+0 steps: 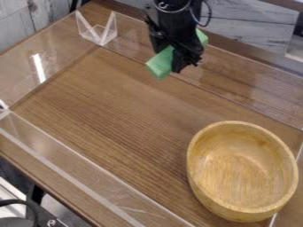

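My black gripper (172,48) is at the top centre of the camera view, shut on a green object (160,64). The object hangs tilted below and behind the fingers, with part of it hidden by them; its shape is hard to tell. It is held above the wooden table (106,124).
A large yellow bowl (242,165) sits at the lower right. A clear plastic object (98,28) stands at the back left. A black cable (24,205) shows at the lower left corner. The middle of the table is clear.
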